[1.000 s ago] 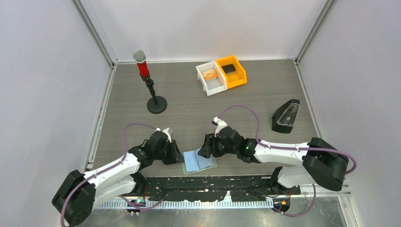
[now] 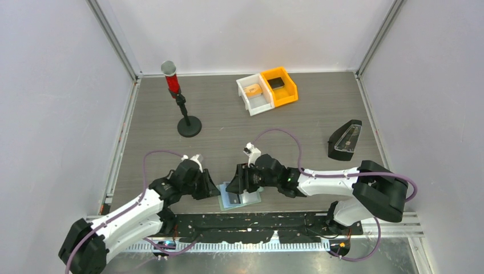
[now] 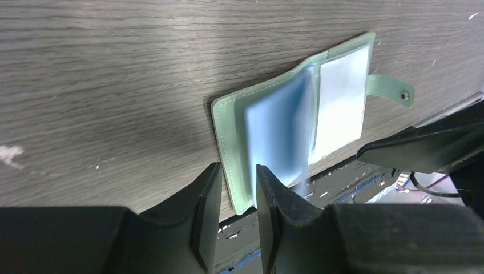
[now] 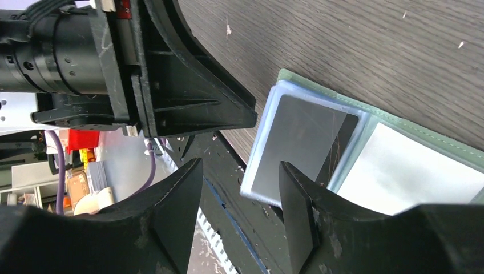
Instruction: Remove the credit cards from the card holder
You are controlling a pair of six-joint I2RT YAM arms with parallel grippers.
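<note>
A pale green card holder [image 2: 251, 200] lies open at the table's front edge, with a white panel [image 3: 342, 97] and a translucent blue sleeve [image 3: 273, 123]. In the right wrist view a dark grey card [image 4: 302, 145] shows in the sleeve. My left gripper is at the holder's left end, fingers part open with a gap between them. My right gripper hangs over the holder from the right, fingers apart, nothing seen between them.
White and yellow bins [image 2: 255, 101] stand at the back, a black stand with a red object [image 2: 188, 127] at back left, a black metronome-like item [image 2: 342, 145] at right. The middle is clear.
The right gripper has moved left over the holder, and the left arm has shifted slightly left. A dark area now shows on the blue sleeve in the top view.
</note>
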